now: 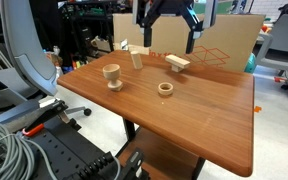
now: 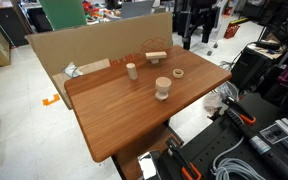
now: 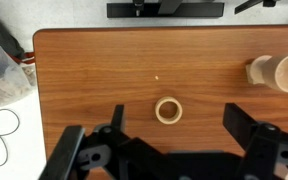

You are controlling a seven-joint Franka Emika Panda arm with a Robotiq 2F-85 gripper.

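Note:
My gripper [image 1: 169, 42] hangs open above the wooden table [image 1: 209, 115], its two dark fingers wide apart and nothing between them. Below it, flat on the table, lies a small wooden ring [image 1: 165, 89]; in the wrist view the ring [image 3: 168, 110] shows between the open fingers, well beneath them. A pale footed cup [image 2: 163, 88] stands upright beside the ring. Farther off are an upright wooden cylinder [image 2: 132, 71] and a pale block-like piece [image 1: 177, 62]. The gripper [image 2: 202, 40] is also visible in exterior view 2, apart from every object.
Cardboard panels [image 1: 219, 40] stand behind the table. Cables [image 1: 12, 150] and dark equipment lie at the near left, off the tabletop. The right part of the table is bare.

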